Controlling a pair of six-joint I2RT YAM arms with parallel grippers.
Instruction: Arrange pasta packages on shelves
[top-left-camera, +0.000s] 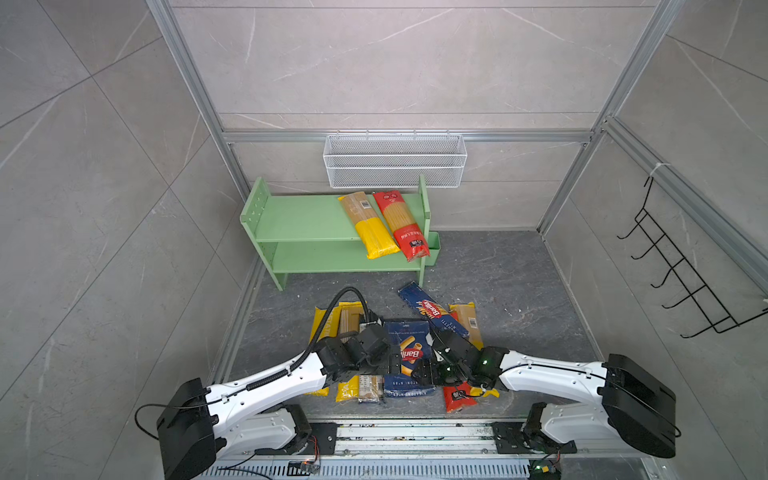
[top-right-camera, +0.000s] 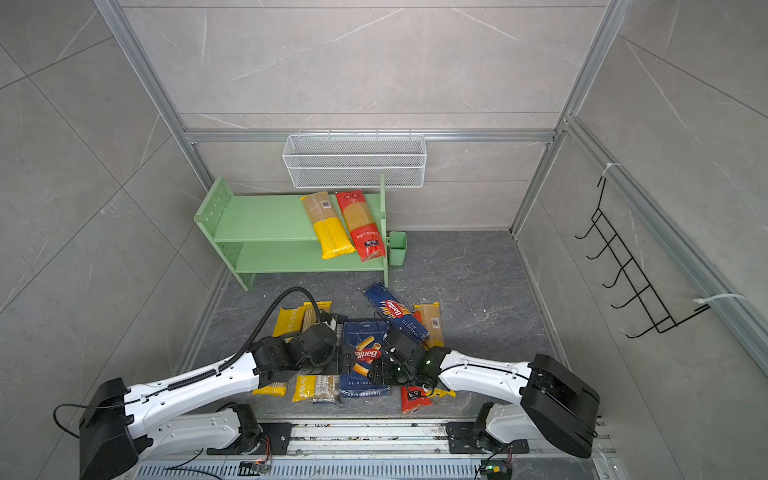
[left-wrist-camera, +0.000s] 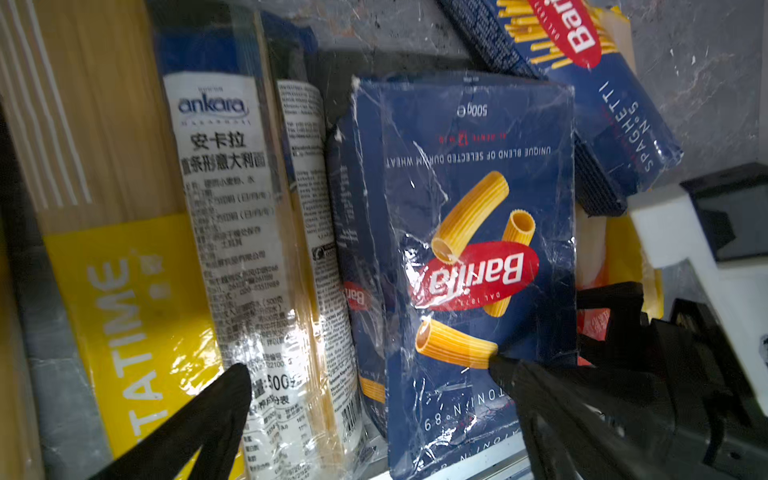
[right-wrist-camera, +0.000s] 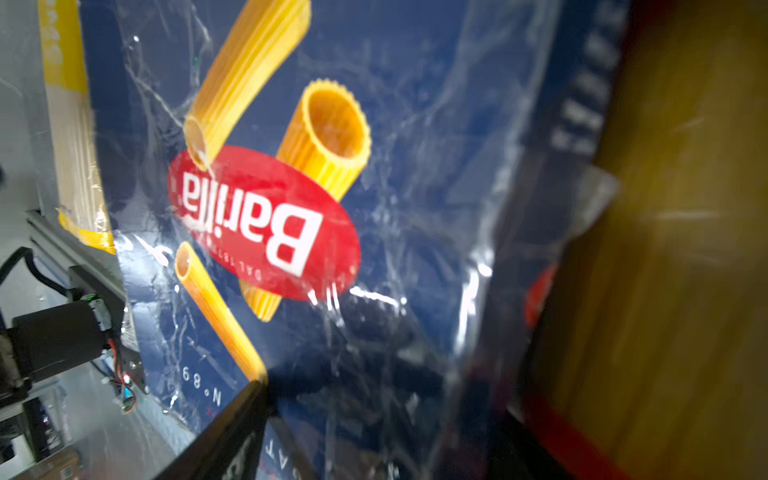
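Observation:
Both grippers are low over the pile of pasta at the front. My left gripper (top-left-camera: 385, 361) is open above the ankara package (left-wrist-camera: 232, 200) and beside the blue Barilla box (left-wrist-camera: 464, 144); a yellow PASTATIME bag (left-wrist-camera: 120, 336) lies left of them. My right gripper (top-left-camera: 425, 369) is at that box's right half, fingers apart; whether it grips anything is unclear. A Barilla spaghetti pack (top-left-camera: 424, 304) lies behind, with yellow and red packages underneath and beside it. On the green shelf (top-left-camera: 304, 216), a yellow pack (top-left-camera: 368, 224) and a red pack (top-left-camera: 402, 225) lie on the upper level.
The lower shelf level (top-left-camera: 328, 258) looks empty. A white wire basket (top-left-camera: 394, 160) hangs at the back, a black hook rack (top-left-camera: 680, 280) on the right wall. Bare floor (top-left-camera: 504, 272) is at the back right; a small green bin (top-right-camera: 397, 248) stands beside the shelf.

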